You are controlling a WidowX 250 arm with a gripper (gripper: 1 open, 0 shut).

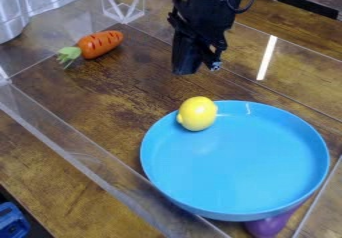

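My black gripper [198, 54] hangs over the wooden table in the upper middle, shut, with nothing seen between its fingers. Below it a yellow lemon-like object [197, 113] sits on the left back part of a large blue plate [247, 177]. An orange toy carrot [99, 43] with green top lies on the table to the gripper's left, apart from it.
A purple object [271, 223] lies partly hidden beside the plate's front edge. Clear plastic walls run along the left and right. A white object [10, 9] stands at the upper left. The wood between carrot and plate is clear.
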